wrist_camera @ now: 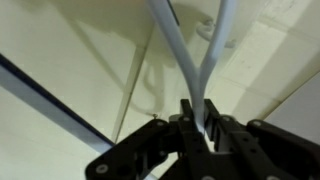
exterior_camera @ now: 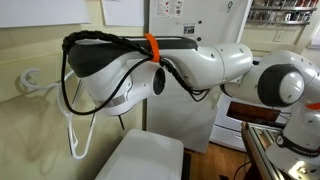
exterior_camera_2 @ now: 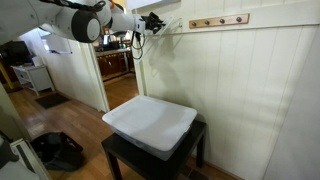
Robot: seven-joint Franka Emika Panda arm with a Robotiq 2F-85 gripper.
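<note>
A white plastic hanger (exterior_camera: 70,130) hangs down close to the wall in exterior view 1, left of the arm. Two of its bars meet at my gripper in the wrist view, which is shut on the hanger. Exterior view 2 has the gripper (exterior_camera_2: 150,24) high against the wall, beside the left end of a wooden peg rail (exterior_camera_2: 222,20). A white wall hook (exterior_camera: 31,78) is close to the hanger's upper part; whether they touch I cannot tell. The arm hides the fingers in exterior view 1.
Below the arm, a lidded pale bin (exterior_camera_2: 150,122) stands on a black table (exterior_camera_2: 190,145). The wall to the right of it is bare under the rail. A dark basket (exterior_camera_2: 58,152) is on the floor at the left.
</note>
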